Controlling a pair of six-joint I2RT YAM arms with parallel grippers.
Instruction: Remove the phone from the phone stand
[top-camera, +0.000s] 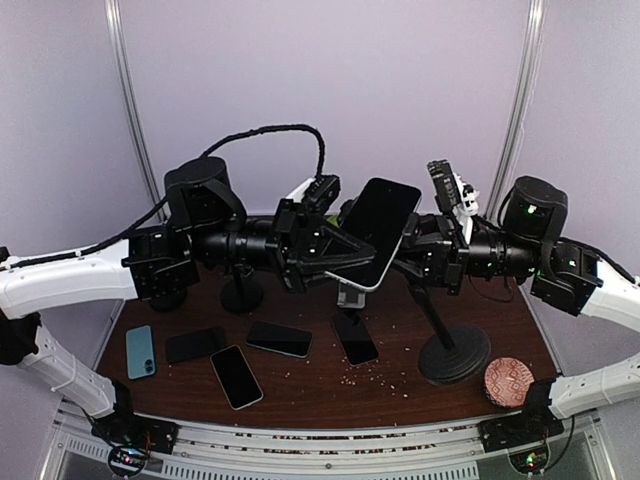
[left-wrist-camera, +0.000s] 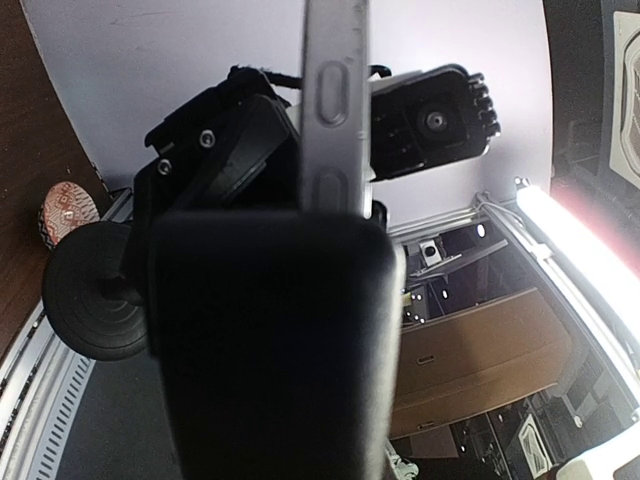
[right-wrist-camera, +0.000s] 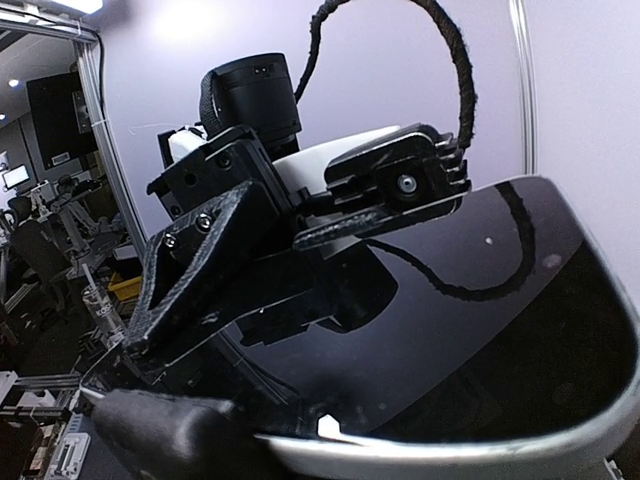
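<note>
A black-screened phone (top-camera: 385, 215) with a pale rim is held up, tilted, between the two arms. My left gripper (top-camera: 362, 255) is shut on its lower left side, one finger lying across the screen. The phone's silver edge (left-wrist-camera: 335, 110) with buttons runs upright in the left wrist view, and its screen (right-wrist-camera: 560, 310) fills much of the right wrist view. My right gripper (top-camera: 408, 255) is close against the phone's right side, behind it. From there slants down the stem of a black round-based phone stand (top-camera: 455, 355), which moves along with that gripper. The exact grip is hidden.
On the brown table lie several phones, among them a blue one (top-camera: 140, 352) and a black one (top-camera: 237, 377). A small grey stand (top-camera: 350, 298) is partly covered by the held phone. A patterned round coaster (top-camera: 508, 382) sits front right.
</note>
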